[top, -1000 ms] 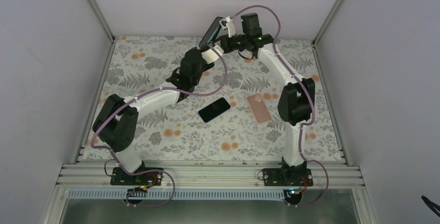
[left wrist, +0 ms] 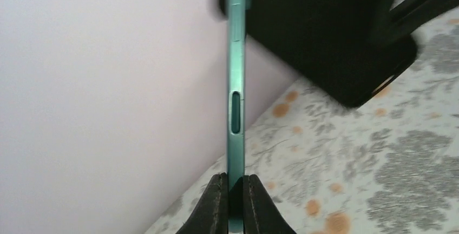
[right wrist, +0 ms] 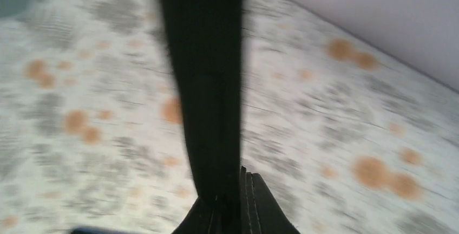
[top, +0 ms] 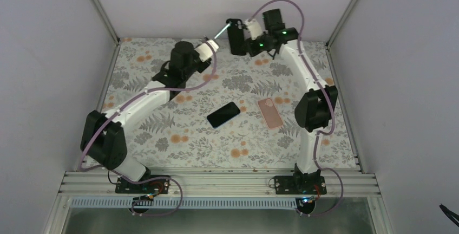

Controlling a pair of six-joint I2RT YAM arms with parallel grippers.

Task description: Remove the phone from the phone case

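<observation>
A thin teal phone (left wrist: 236, 71) stands edge-on in the left wrist view. My left gripper is shut on its lower end. To its right in the top view hangs the black phone case (top: 236, 40), with my right gripper (top: 250, 38) shut on its edge. In the right wrist view the case (right wrist: 208, 82) rises dark and blurred from between the fingers. The phone (top: 222, 31) is out of the case; whether its upper end touches the case's top corner I cannot tell.
On the patterned table (top: 162, 104), a dark-screened phone with a blue edge (top: 223, 115) lies near the middle, and a pinkish flat case (top: 269, 113) to its right. Close behind the raised arms stands the back wall (top: 178, 6). The table's front left is clear.
Earlier the phone and case were together, tilted, between both grippers. My left gripper, with the phone, is now farther left than a second ago, and my right gripper, with the case, farther right.
</observation>
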